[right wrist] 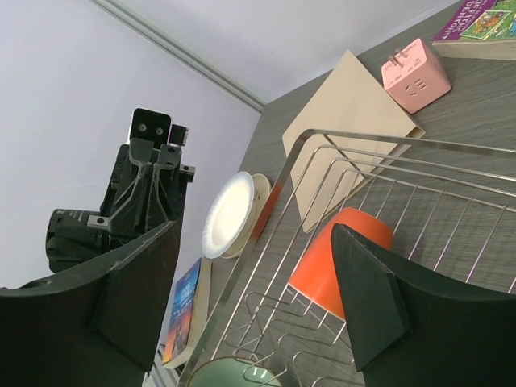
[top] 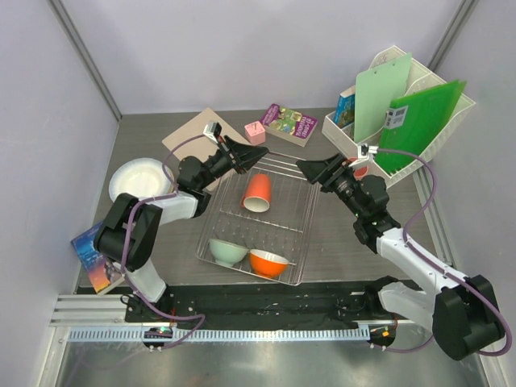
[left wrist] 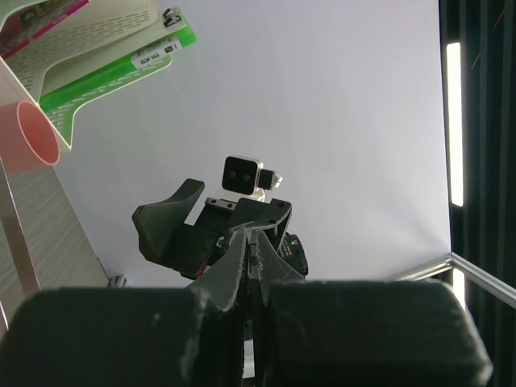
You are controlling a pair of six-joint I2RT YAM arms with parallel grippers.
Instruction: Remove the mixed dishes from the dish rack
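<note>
An orange cup (top: 257, 193) lies on its side in the wire dish rack (top: 305, 230), its pale mouth towards the front in the top view. Near the rack's front sit a pale green bowl (top: 228, 251) and an orange bowl (top: 268, 264). My left gripper (top: 262, 151) is over the rack's back edge; its fingertips meet in the left wrist view with nothing between them. At the rack's right my right gripper (top: 301, 164) is open, its fingers (right wrist: 137, 282) wide apart and empty. In the right wrist view the cup shows beyond them.
White plates (top: 140, 179) rest on the left. A cardboard sheet (top: 201, 137), a pink block (top: 254, 132) and a book (top: 290, 124) lie behind the rack. A white holder (top: 444, 135) with folders fills the back right. A pink cup (left wrist: 27, 137) stands beside it.
</note>
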